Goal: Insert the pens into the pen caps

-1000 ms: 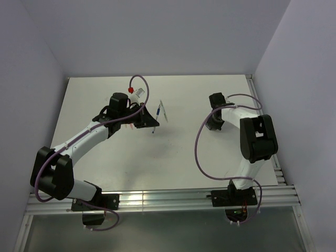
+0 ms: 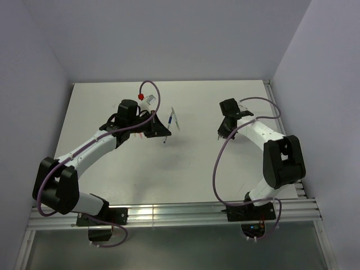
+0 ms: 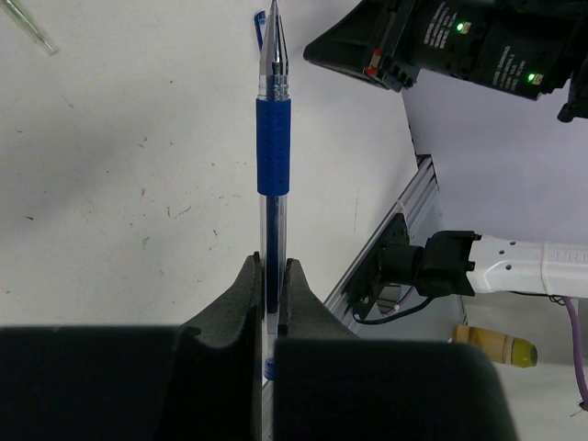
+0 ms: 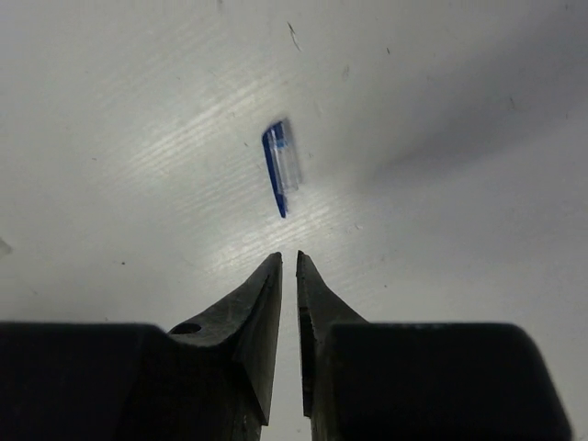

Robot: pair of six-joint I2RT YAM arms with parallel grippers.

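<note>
My left gripper (image 2: 164, 133) is shut on a blue pen (image 3: 273, 147), held nearly upright in the left wrist view with its tip at the top. My right gripper hangs over the right side of the table with a narrow gap between its fingertips and nothing in it. A blue pen cap (image 4: 280, 165) lies on the table just beyond those fingertips in the right wrist view. A pale greenish pen (image 2: 175, 118) lies right of the held pen in the top view; its end (image 3: 28, 23) also shows in the left wrist view.
The white table (image 2: 191, 174) is clear at the front and middle, with walls at back and sides. Small pinkish items lie partly hidden under the left arm.
The right arm has shifted slightly, its elbow toward the right and front, its gripper a little left. The left arm and held pen have not moved.
</note>
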